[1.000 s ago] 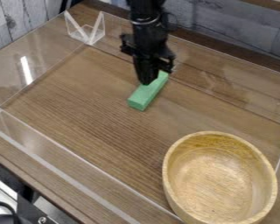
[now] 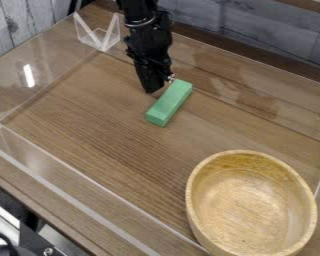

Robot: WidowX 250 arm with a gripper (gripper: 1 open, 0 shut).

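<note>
The black robot arm comes down from the top centre of the camera view, its gripper (image 2: 153,78) just left of the upper end of a green block (image 2: 168,103). The block lies slantwise on the wooden table (image 2: 83,140). The fingertips are small and dark against the wood, and I cannot tell how far apart they are or whether they touch the block.
A large tan bowl (image 2: 251,190) fills the lower right. Clear plastic pieces stand at the left edge. A dark object sits in the bottom-left corner. The middle and left of the table are otherwise clear.
The arm and gripper have moved left, from over the block to beside its upper-left end. The green block looks to be in the same place.
</note>
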